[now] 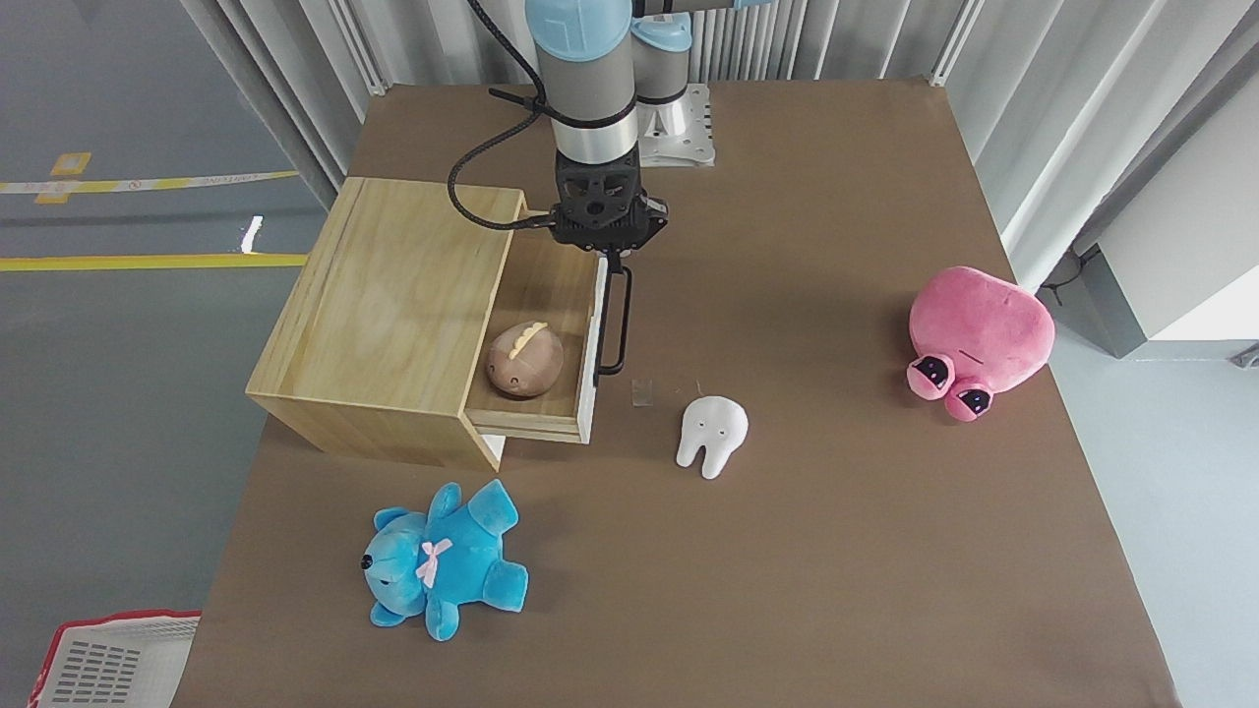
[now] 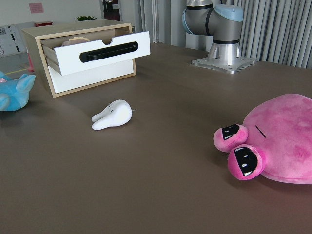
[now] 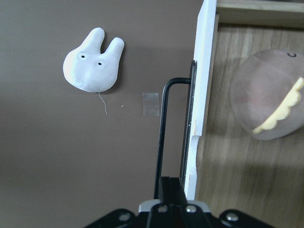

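Note:
My gripper [image 1: 611,254] is high above the far end of the open drawer's white front, not yet at the black handle [image 1: 626,319]; in the wrist view its dark tip [image 3: 169,185] overlaps the near end of the handle [image 3: 162,128]. Whether it is open or shut is unclear. The wooden drawer unit [image 1: 378,295] has its top drawer out, with a round brown plush [image 1: 525,366] inside, also seen from above in the wrist view as a round toy [image 3: 256,90].
A white plush [image 1: 713,431] lies right of the drawer, a blue bear [image 1: 460,560] at the front left, a pink plush [image 1: 980,330] at the right. Much of the table's middle and front right is bare.

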